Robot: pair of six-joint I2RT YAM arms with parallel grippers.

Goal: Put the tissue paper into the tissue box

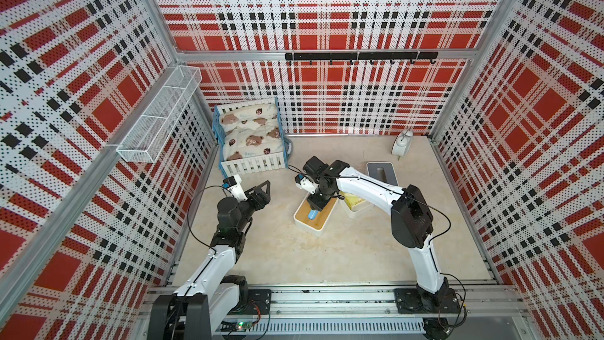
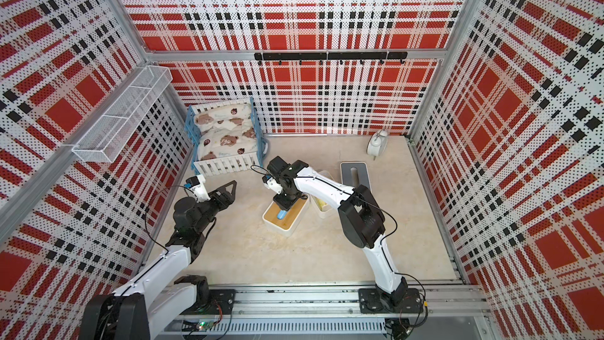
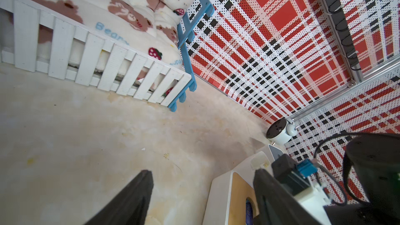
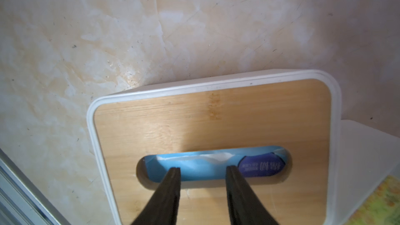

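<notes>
The tissue box (image 1: 305, 220), white with a wooden lid, stands mid-table; through its slot shows a blue tissue pack (image 4: 195, 166) with a dark purple patch. My right gripper is over the lid at the slot, fingers part open, nothing seen between them. My left gripper stands open and empty over bare table to the left of the box, in front of the toy bed.
A toy bed (image 1: 248, 132) stands back left. Right of the tissue box are a container with yellow contents (image 1: 352, 204) and a grey-lidded box (image 2: 355, 173). A white clock (image 1: 401, 143) stands back right. The front table is clear.
</notes>
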